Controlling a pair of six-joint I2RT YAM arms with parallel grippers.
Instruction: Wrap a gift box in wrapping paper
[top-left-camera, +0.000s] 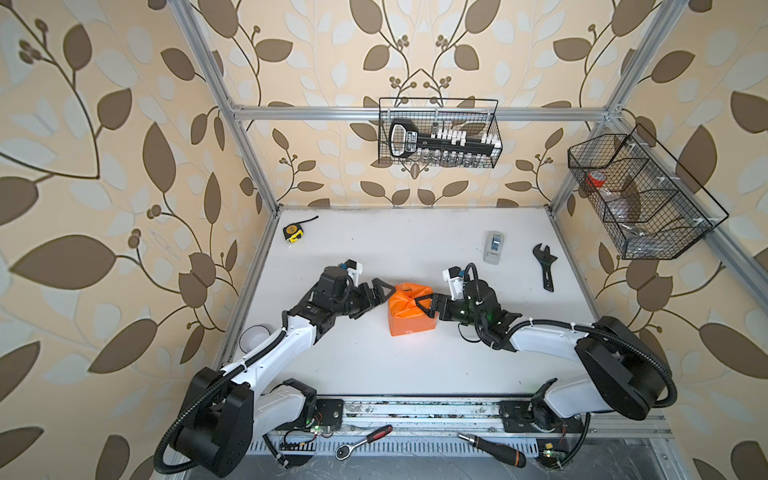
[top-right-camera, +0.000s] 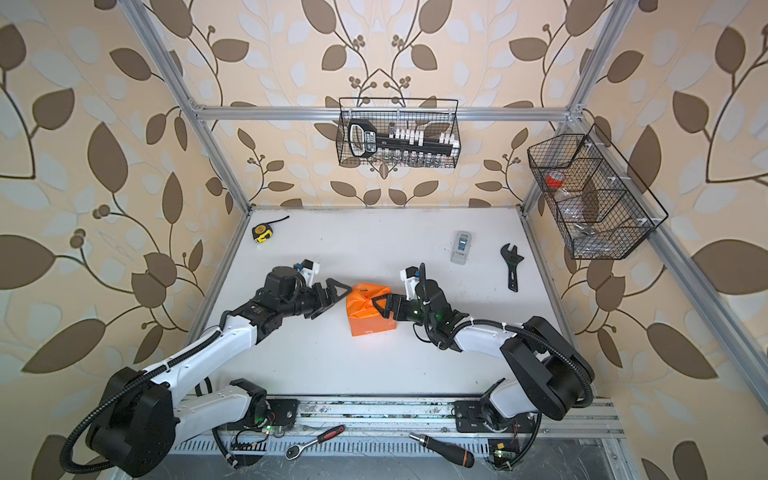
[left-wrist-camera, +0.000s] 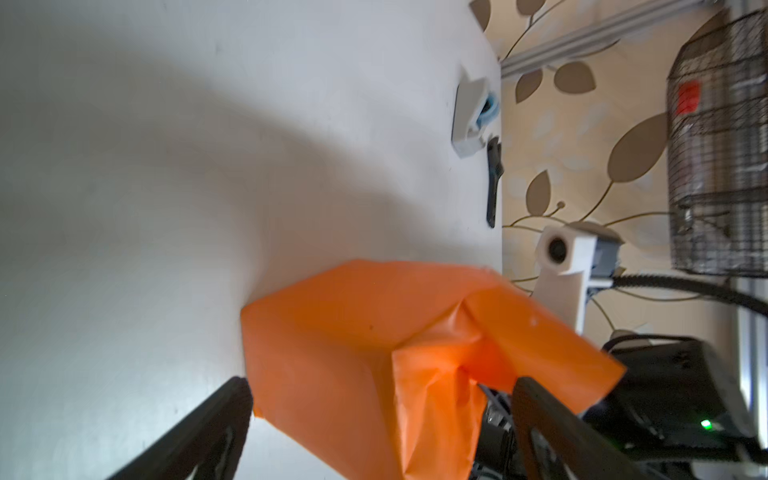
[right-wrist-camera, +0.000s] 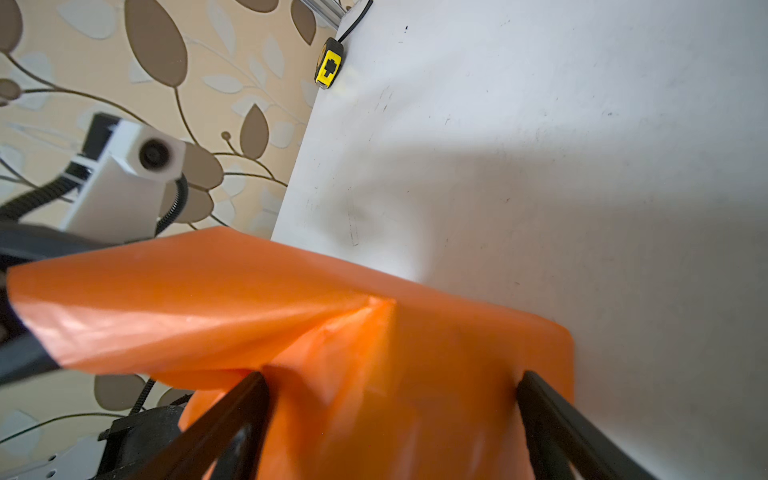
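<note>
An orange paper-covered box (top-left-camera: 412, 322) sits mid-table, its orange wrapping paper (top-left-camera: 412, 292) folded and creased over the top. In both wrist views a loose paper flap (right-wrist-camera: 184, 304) sticks out beyond the box. My left gripper (top-left-camera: 385, 297) is open just left of the box; in the left wrist view its fingers (left-wrist-camera: 204, 436) stand wide apart in front of the paper. From the right, my right gripper (top-left-camera: 424, 305) reaches over the box's right side, its fingers (right-wrist-camera: 552, 424) spread with orange paper showing between them. Any box surface beneath the paper is hidden.
A tape measure (top-left-camera: 293, 232) lies at the back left. At the back right are a grey device (top-left-camera: 493, 247) and an adjustable wrench (top-left-camera: 545, 267). Wire baskets (top-left-camera: 438, 152) hang on the walls. The table in front of the box is clear.
</note>
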